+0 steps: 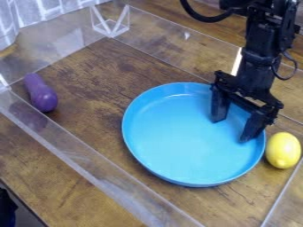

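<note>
The black gripper [236, 113] reaches down from the top right into the right part of a blue plate [178, 137], its fingertips low over the plate's inner surface near the rim. Whether it is open or shut, or holds the rim, is hard to tell among the dark parts. A yellow lemon-like object [283, 150] lies just right of the plate. A purple eggplant-like object [42, 95] lies at the far left, apart from the plate.
The wooden floor [106, 71] is otherwise bare left of and behind the plate. Clear plastic walls edge the area, with a clear plastic corner piece [110, 19] at the back.
</note>
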